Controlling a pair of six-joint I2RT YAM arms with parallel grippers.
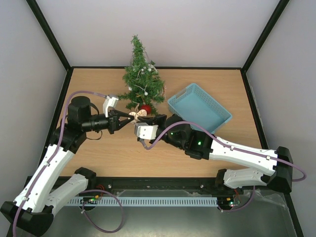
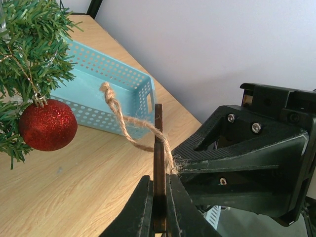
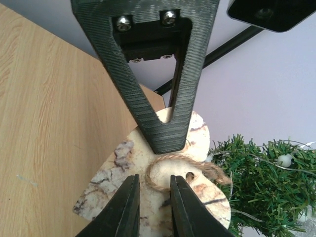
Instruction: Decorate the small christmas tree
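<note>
The small Christmas tree stands at the back of the table, a glittery red bauble hanging low on it. In front of it, my left gripper is shut on a pale flat heart-like ornament with brown veins. This ornament appears edge-on in the left wrist view. A twine loop runs through its hole. My right gripper is part open at the ornament's face, with a strand of the twine showing between its fingertips. Whether the fingers touch the twine, I cannot tell.
A light-blue perforated basket stands right of the tree, behind the right arm. It looks empty. White baubles and a thin garland are on the branches. The front of the table is bare. Both grippers are very close together.
</note>
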